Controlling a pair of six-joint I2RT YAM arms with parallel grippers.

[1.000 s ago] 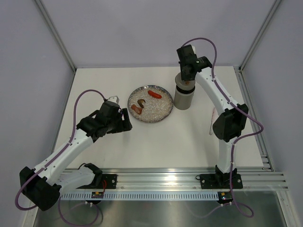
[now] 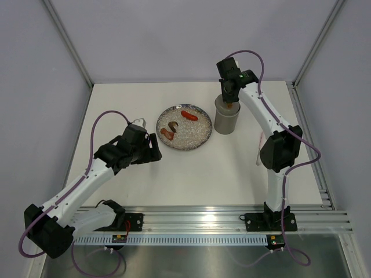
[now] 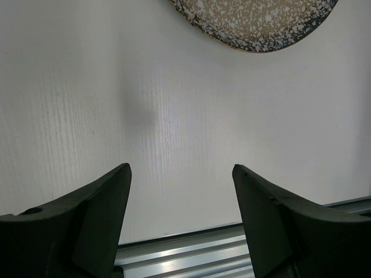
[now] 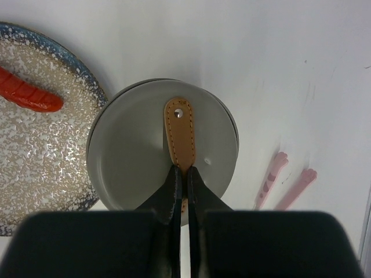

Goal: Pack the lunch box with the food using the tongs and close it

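Note:
A grey cylindrical lunch box (image 2: 225,121) stands right of a speckled plate (image 2: 194,136), which holds a red sausage (image 2: 189,116), a brown piece (image 2: 167,133) and a dark curved piece (image 2: 173,124). My right gripper is shut on the tan leather strap (image 4: 179,133) of the grey lid (image 4: 127,145), which sits on the box. My left gripper (image 2: 152,147) is open above bare table, left of the plate, with nothing between its fingers.
Pink slender utensils (image 4: 271,174) lie right of the box. The front middle and left of the white table (image 2: 203,174) are clear. Metal rails edge the table.
My right gripper and the lid moved slightly down in the top view; the dark band that showed below the lid is no longer visible. The left arm is unchanged.

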